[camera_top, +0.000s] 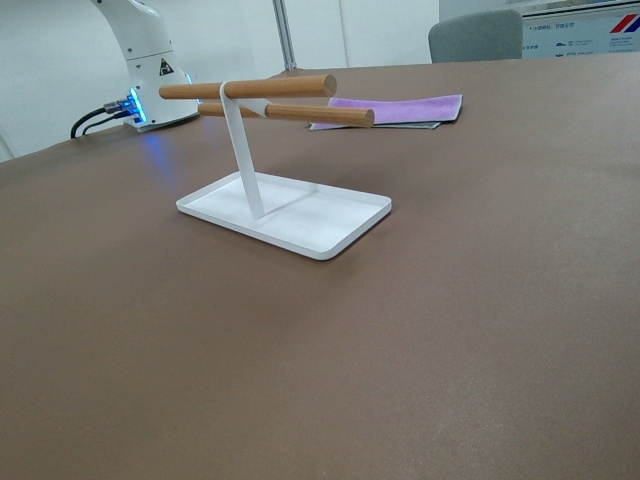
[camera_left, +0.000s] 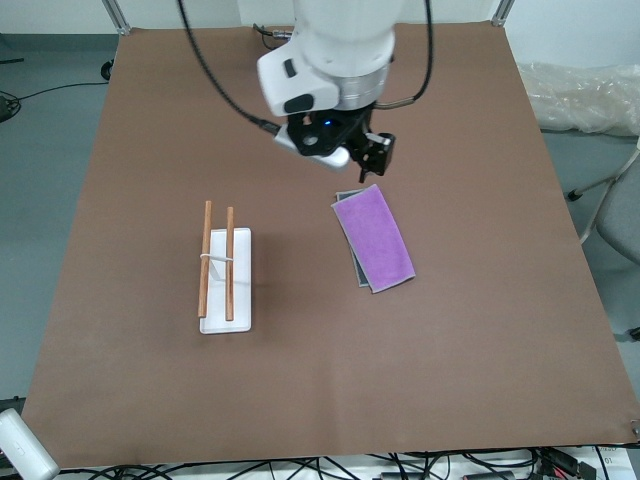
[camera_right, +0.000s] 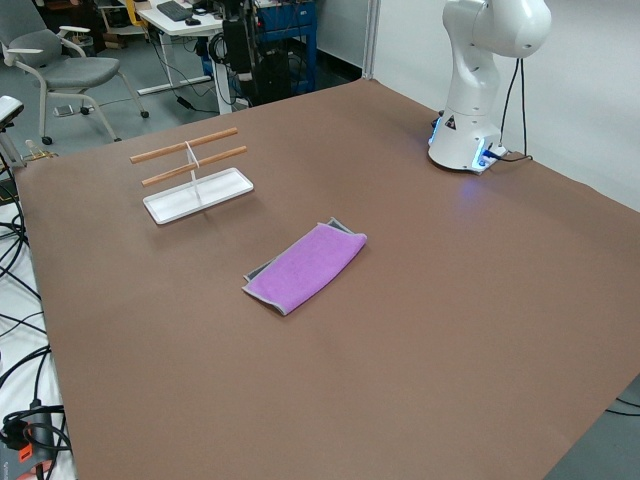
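Observation:
My black gripper (camera_left: 372, 165) hangs above the table at the top centre of the left view, just beyond the far end of the cloths; its finger state is unclear. A purple cloth (camera_left: 374, 240) lies flat over a grey cloth (camera_left: 360, 274), also seen as a folded pair (camera_right: 305, 265) in the right view. A rack with two wooden bars (camera_left: 205, 260) on a white tray base (camera_left: 240, 310) stands left of the cloths, with nothing hanging on it; in the top view it is upright (camera_top: 280, 88).
The brown table (camera_left: 420, 370) is otherwise clear. Cables (camera_left: 480, 462) run along its near edge, and a grey chair (camera_left: 620, 210) stands beside its right edge in the left view. A white cylinder (camera_left: 25, 445) is at the lower left corner.

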